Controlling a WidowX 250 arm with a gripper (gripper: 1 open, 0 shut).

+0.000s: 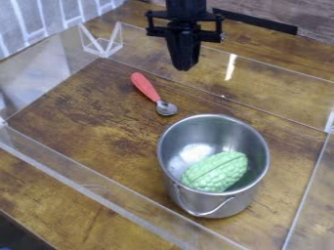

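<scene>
My black gripper (183,54) is at the top centre of the camera view, raised over the back of the wooden table (92,176); whether its fingers are open or shut is unclear. Below and left of it a red-handled spoon (146,88) lies on the table, its metal bowl pointing toward the front. In the lower right stands a steel pot (174,146) with a green, bumpy oblong object (216,171) inside it.
Clear panels edge the table on the left, front and right, with a white grated object (26,20) at the top left. The table's left and middle right are bare.
</scene>
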